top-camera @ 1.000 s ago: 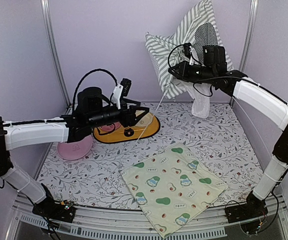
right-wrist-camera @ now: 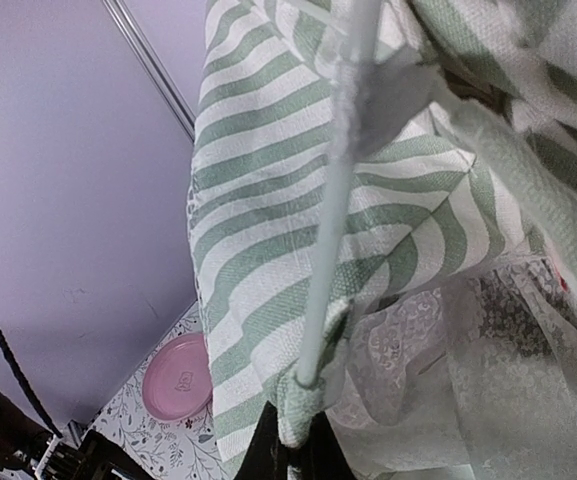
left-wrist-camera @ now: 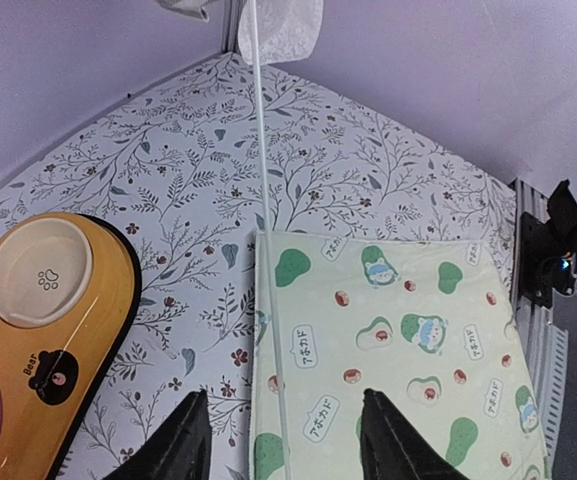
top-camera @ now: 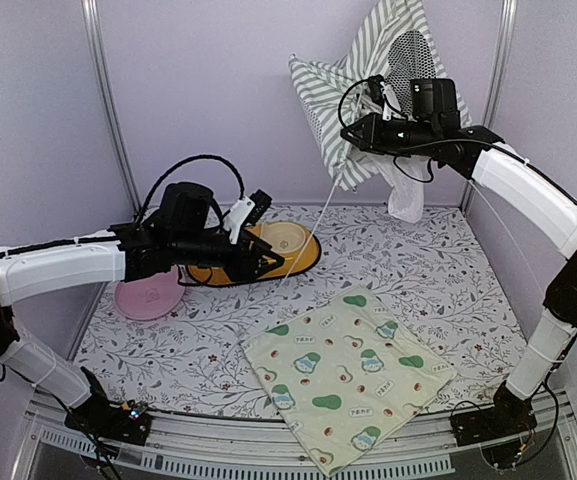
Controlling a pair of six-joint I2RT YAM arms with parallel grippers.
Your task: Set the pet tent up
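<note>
A green-and-white striped tent fabric [top-camera: 318, 90] with a mesh panel hangs high at the back right, held up by my right gripper [top-camera: 353, 135], which is shut on its gathered fabric and pole sleeve. In the right wrist view the striped cloth [right-wrist-camera: 258, 220] and a white pole [right-wrist-camera: 323, 250] fill much of the frame. The pole [left-wrist-camera: 266, 200] dangles down from the tent past my left gripper, which stands open, its fingers either side of the pole's line; whether it touches the pole I cannot tell.
A patterned mat [top-camera: 348, 380] lies askew at the front. An orange board [top-camera: 218, 277] with bowls sits at the back left, beside a pink plate [top-camera: 148, 302]. The floral table surface is clear at the back right.
My left gripper has moved down and slightly left toward the dangling pole. The right gripper rose slightly with the tent about a second ago.
</note>
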